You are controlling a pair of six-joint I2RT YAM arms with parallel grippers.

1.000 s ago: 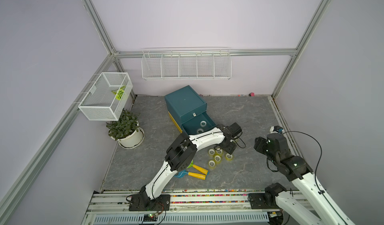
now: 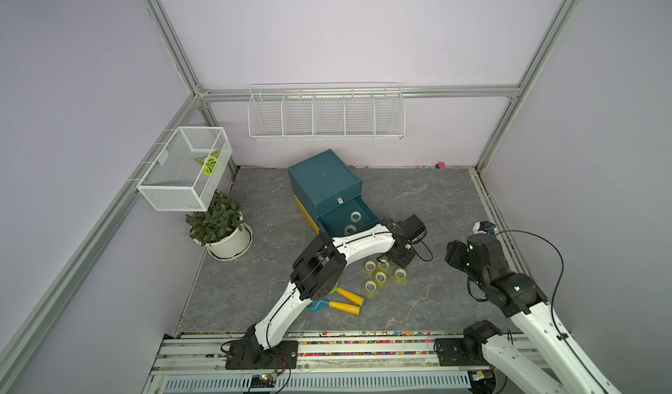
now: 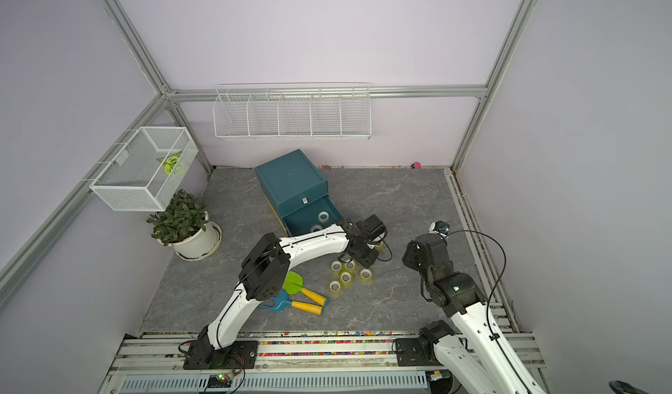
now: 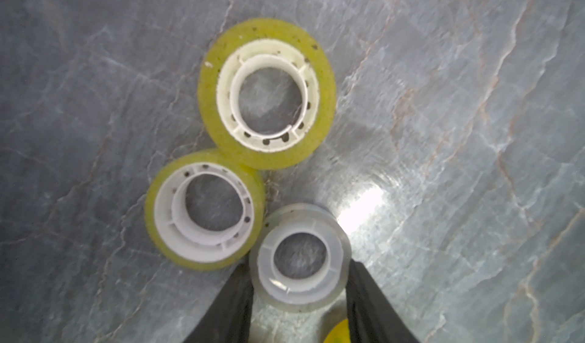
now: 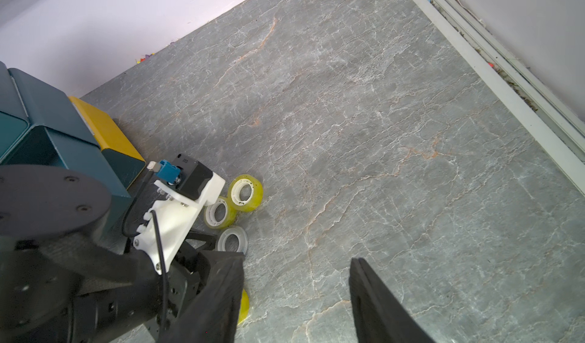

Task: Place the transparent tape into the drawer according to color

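My left gripper hangs over the table with its fingers at either side of a clear tape roll (image 4: 266,263), beside two yellow rolls (image 4: 213,87). More yellow rolls (image 2: 371,287) lie nearby in the top views. The teal drawer (image 2: 329,222) stands pulled out, holding clear rolls (image 2: 355,216); part of it is behind the left arm. A yellow panel runs low along the teal drawer unit's side. My right gripper is raised at the right, open, with nothing between its fingers.
Two yellow-handled tools (image 2: 344,308) lie front left. A potted plant (image 2: 222,240) and a white mesh basket (image 2: 175,194) are at the left; a wire rack (image 2: 326,136) hangs on the back wall. The right and back right of the table are clear.
The left gripper has shifted very slightly, little more than a few pixels in the top left view. The right arm has not moved.
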